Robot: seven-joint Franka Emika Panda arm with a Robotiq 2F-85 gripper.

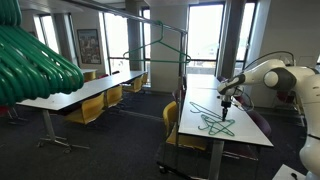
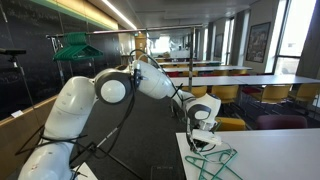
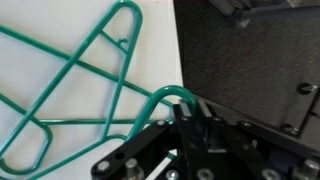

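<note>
Several green plastic hangers [image 1: 214,127] lie overlapping on the white table [image 1: 250,131], near its edge. In the wrist view, the curved hook of one green hanger [image 3: 160,94] runs between the fingertips of my gripper, which is shut on it. Other hangers [image 3: 62,70] spread across the white surface to the left. From the second exterior view, my gripper [image 2: 203,141] is low over the table beside the hangers [image 2: 213,164]. Whether the held hanger is touching the table cannot be told.
A metal rack [image 1: 183,70] stands nearer exterior view 1, with a green hanger [image 1: 157,45] on its rail and many bunched hangers [image 1: 32,65] at the left. Yellow chairs [image 1: 170,120] stand beside the table. Dark floor lies past the table edge.
</note>
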